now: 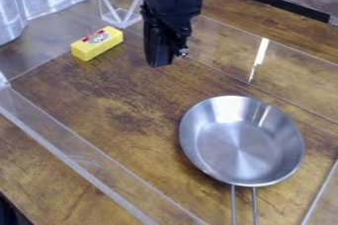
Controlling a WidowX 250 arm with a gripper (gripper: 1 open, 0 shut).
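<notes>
The black robot gripper hangs over the wooden table at the top centre, its fingers pointing down; whether it is open or shut is hard to make out. A yellow box with a printed label lies to its left. A steel pan with its handle toward the bottom edge sits at the lower right, below and right of the gripper.
A clear wire-like holder stands behind the yellow box. Clear plastic panels edge the left side and corners, with a pale curtain at top left. The middle and lower left of the wooden table are bare.
</notes>
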